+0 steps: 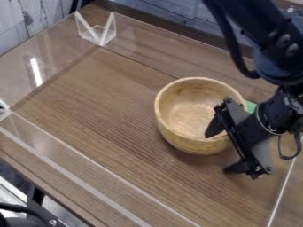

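Note:
A cream bowl [187,104] sits right of the middle of the wooden table. The black gripper [236,145] reaches down from the right over the bowl's right side and rim. Whether its fingers are open or shut on the rim is unclear. A small green thing [249,106] shows behind the gripper, mostly hidden by it.
The left and front of the wooden table [95,106] are mostly clear. A clear V-shaped plastic piece [95,28] stands at the back left edge. A black cable or object lies at the bottom left corner.

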